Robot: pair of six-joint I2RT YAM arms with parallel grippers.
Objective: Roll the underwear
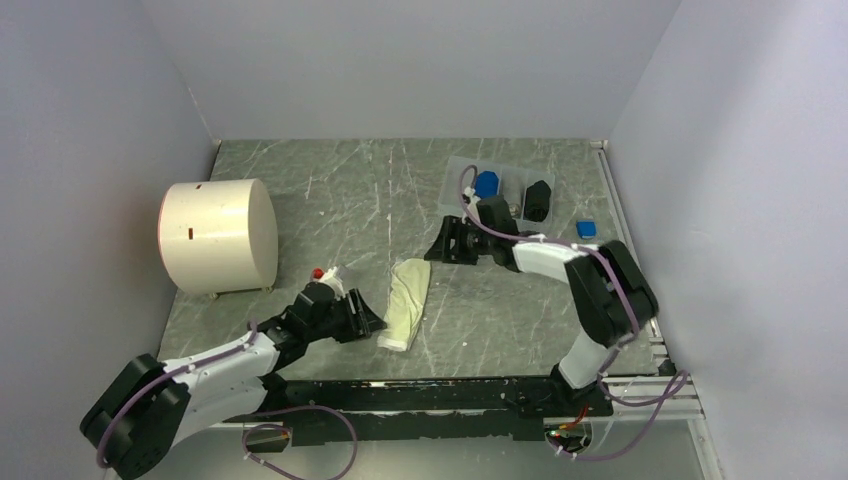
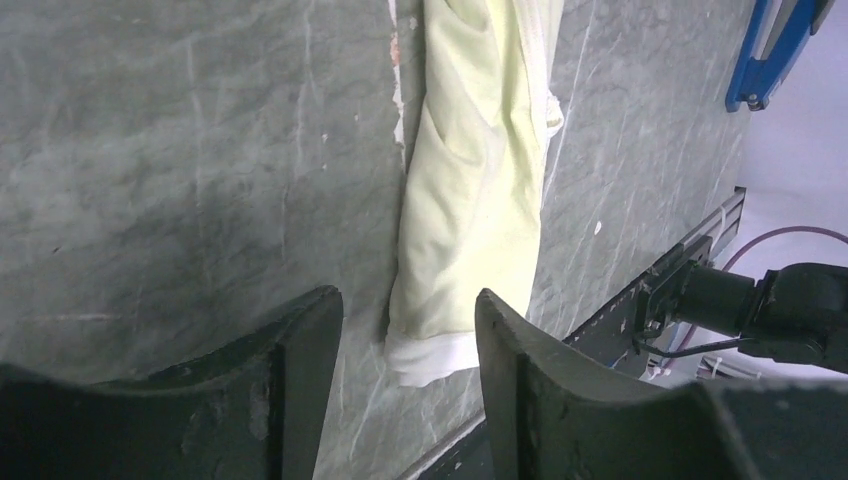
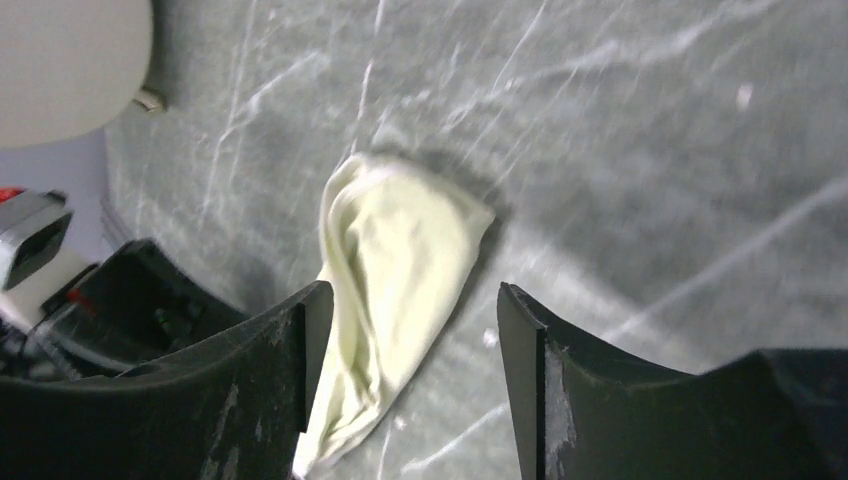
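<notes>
The pale yellow underwear (image 1: 405, 305) lies on the grey table as a long folded strip, white band at its near end. Past the tips of my left gripper in the left wrist view, the white band (image 2: 432, 357) shows between and partly behind its fingers, which stand apart without pinching it. From above, this gripper is at the strip's lower left edge. My right gripper (image 1: 441, 254) stands open by the far end. In the right wrist view that far end (image 3: 415, 225) lies beyond the parted fingers (image 3: 318, 325), with nothing gripped.
A clear divided box (image 1: 455, 180) behind the right arm holds a blue roll (image 1: 486, 184) and a black roll (image 1: 537, 202). A small blue item (image 1: 586, 229) lies at right, a large cream cylinder (image 1: 215, 235) at left. Bare table surrounds the strip.
</notes>
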